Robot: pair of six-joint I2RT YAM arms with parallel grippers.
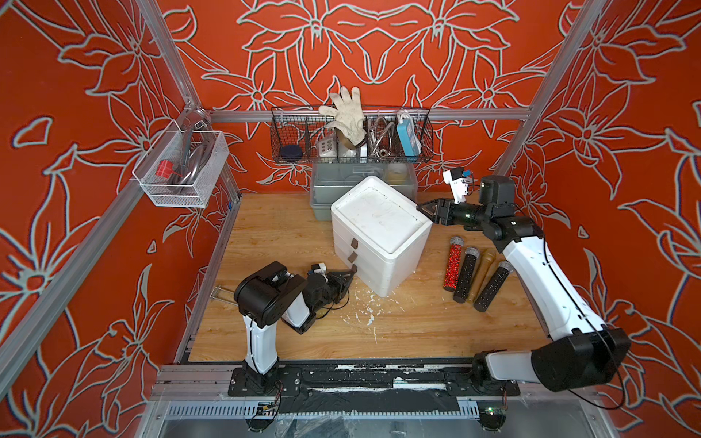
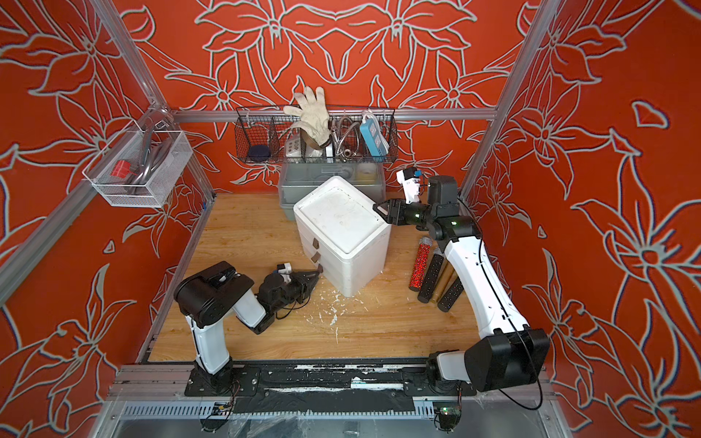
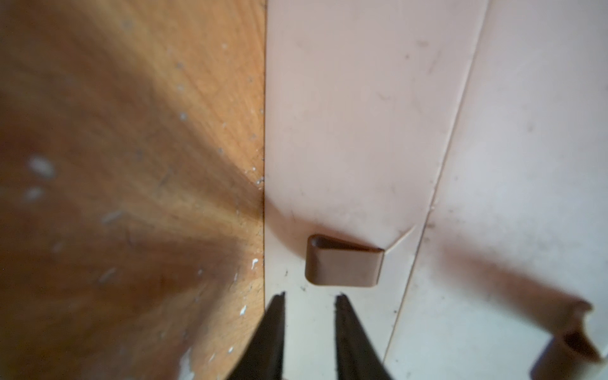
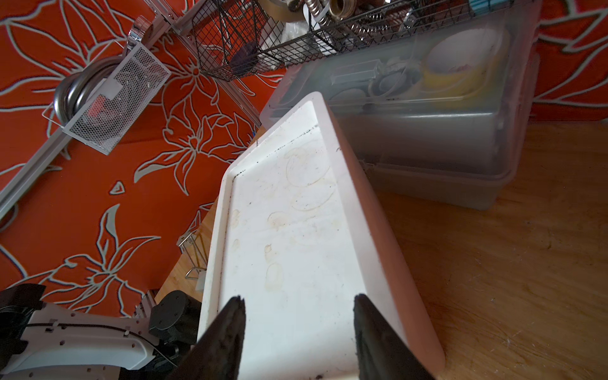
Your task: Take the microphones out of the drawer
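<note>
The white drawer unit [image 1: 383, 226] stands mid-table with its closed drawers and brown tab handles facing left. In the left wrist view, my left gripper is open at the lowest drawer, just short of its tab handle [image 3: 342, 266], with nothing between its fingers. My right gripper is open over the top of the unit at its right edge, holding nothing. Whatever the drawers contain is hidden.
Several microphones [image 1: 465, 277] lie right of the unit. A grey plastic box [image 1: 325, 189] and a wire basket [image 1: 292, 138] are behind it. A white mesh basket [image 1: 182, 189] hangs at left. The front table is clear apart from white flakes.
</note>
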